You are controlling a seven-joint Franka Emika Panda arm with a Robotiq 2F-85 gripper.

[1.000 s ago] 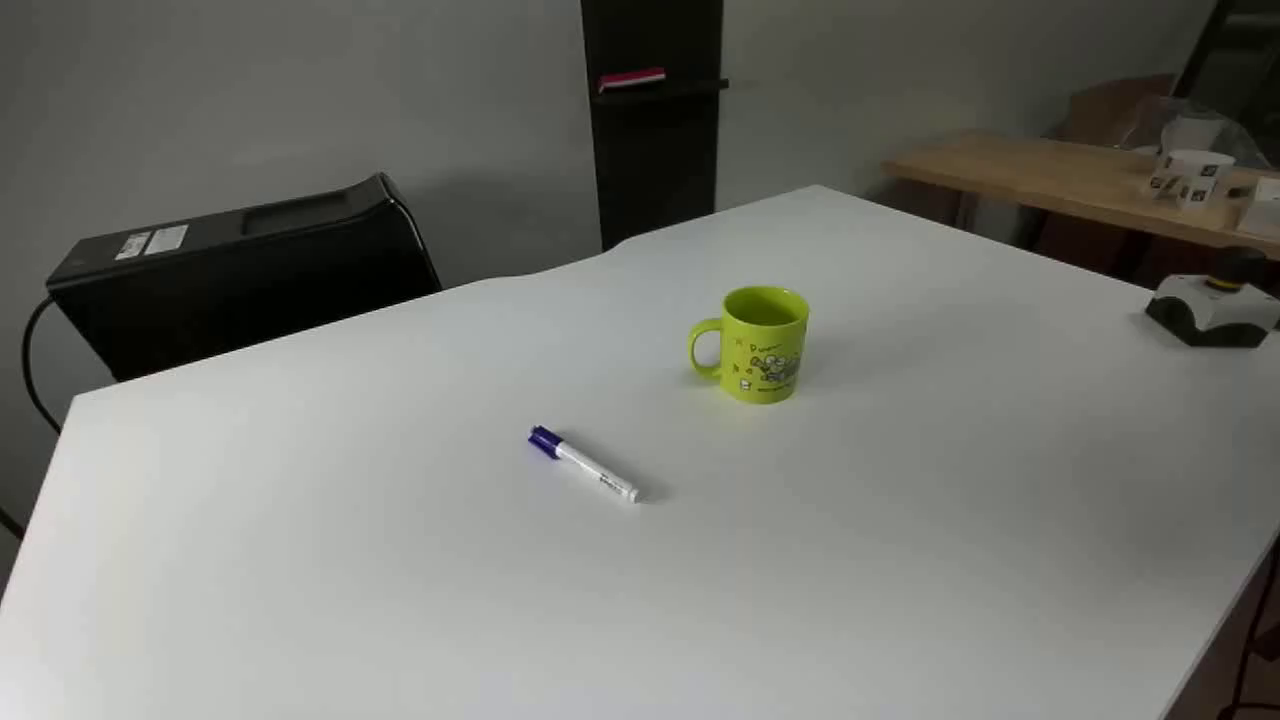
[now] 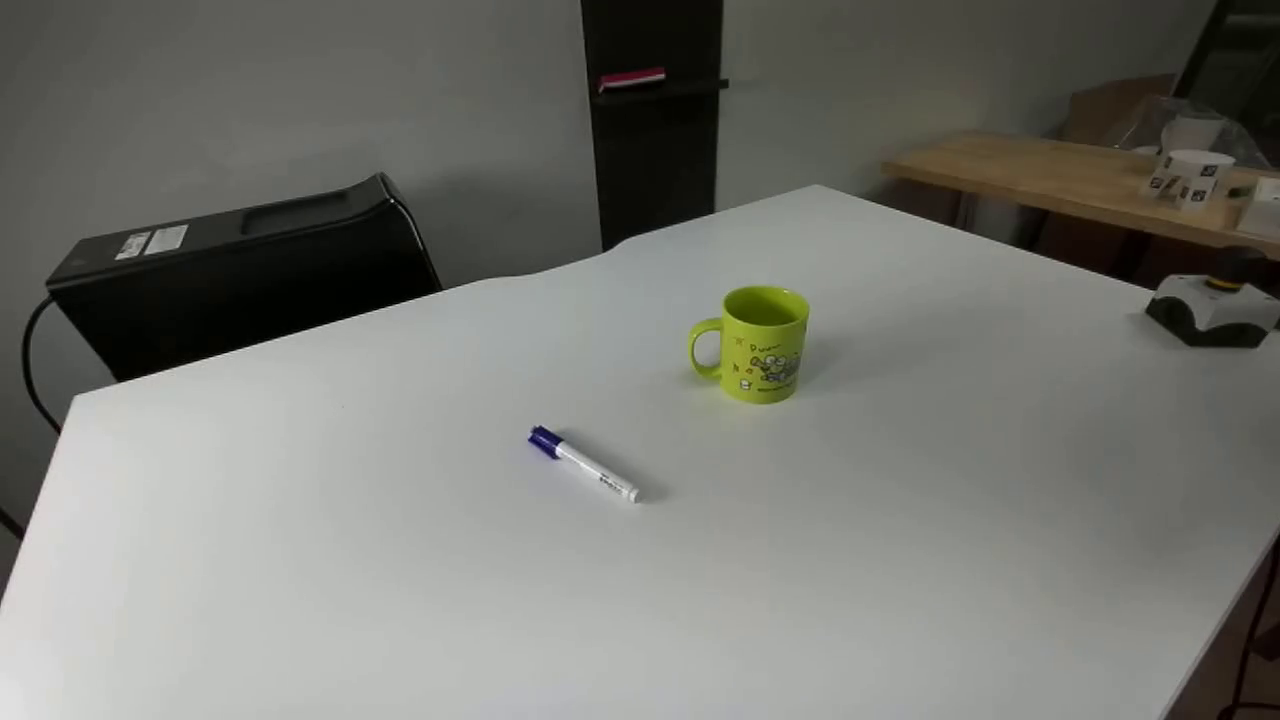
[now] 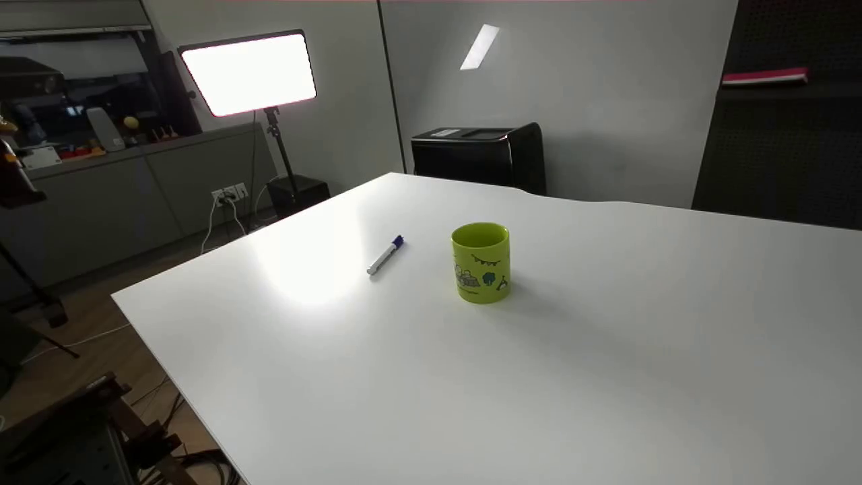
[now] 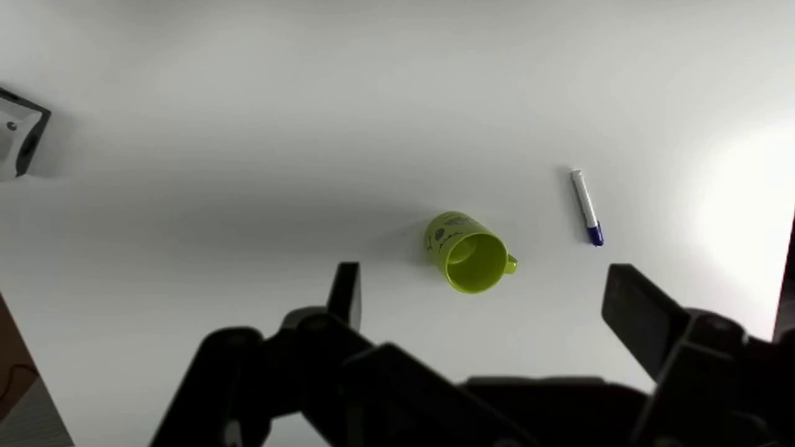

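A lime-green mug (image 2: 764, 348) with printed drawings stands upright on the white table, its handle toward the left in exterior view 1. Beside it, clear of the mug, lies a white marker (image 2: 588, 466) with a dark blue cap. Exterior view 2 has the marker (image 3: 385, 255) to the left of the mug (image 3: 481, 263). From above, in the wrist view, my gripper is open, its fingers wide apart and nothing held. The mug (image 4: 473, 257) appears between the fingers but lower down, on the table; the marker (image 4: 587, 208) is off to the right.
A grey and black device with a knob (image 2: 1214, 306) sits at the table's right edge in exterior view 1. A black box-shaped machine (image 2: 246, 270) stands behind the table, and a bright light panel (image 3: 250, 73) beyond it. Most of the tabletop (image 2: 360, 576) is bare.
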